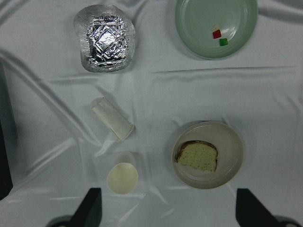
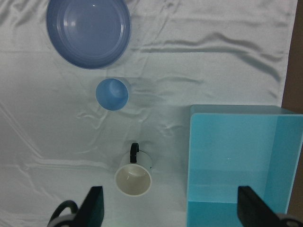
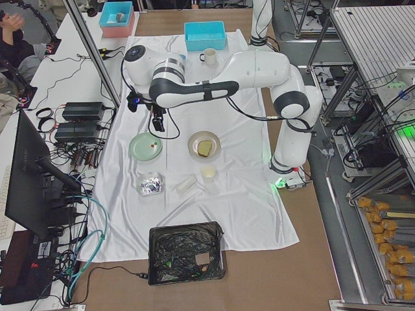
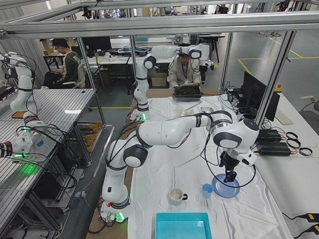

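My left gripper is open above the cloth. Below it in the left wrist view lie a green plate [image 1: 208,23] with small coloured blocks, a foil tray [image 1: 106,40], a white wrapped piece [image 1: 112,118], a cream cup [image 1: 122,177] and a beige plate [image 1: 191,179] holding a bread slice [image 1: 198,156]. My right gripper is also open. Its view shows a blue plate [image 2: 87,30], a blue cup [image 2: 111,93], a white mug [image 2: 133,179] and a turquoise bin [image 2: 232,151].
A black lined bin [image 3: 187,275] sits at the front edge of the table in the camera left view. A monitor [image 3: 35,181] and cabled equipment line one side. The cloth between the items is mostly clear.
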